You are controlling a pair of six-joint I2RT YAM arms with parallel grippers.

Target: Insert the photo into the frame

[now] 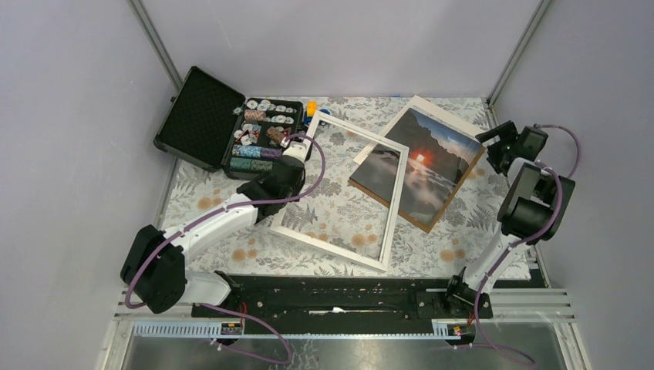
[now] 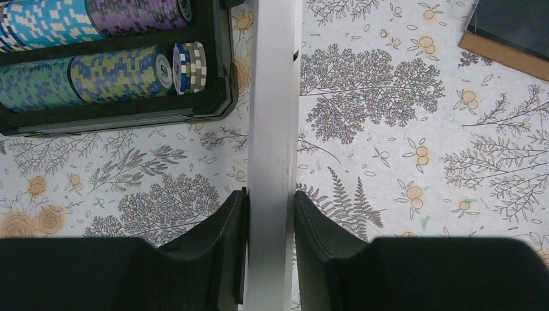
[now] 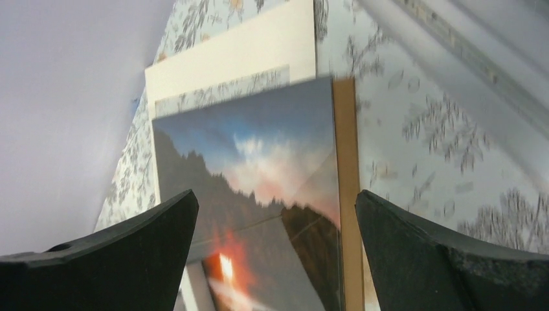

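A white frame (image 1: 328,246) lies over the middle of the table, and its right side crosses the photo (image 1: 432,162). My left gripper is shut on the frame's left side, with the white bar (image 2: 275,97) between its fingers. The sunset photo (image 3: 259,162) rests on a brown backing board (image 3: 349,175), whose edge sticks out along one side. Beneath them a cream mat (image 1: 453,120) shows at the back. My right gripper (image 1: 491,139) stands open near the photo's right corner, nothing between its fingers.
An open black case (image 1: 229,168) of poker chips stands at the back left, close to the frame's corner. A small yellow and blue object (image 1: 311,108) sits beside it. Walls bound the table at the sides and back; free room lies at the front right.
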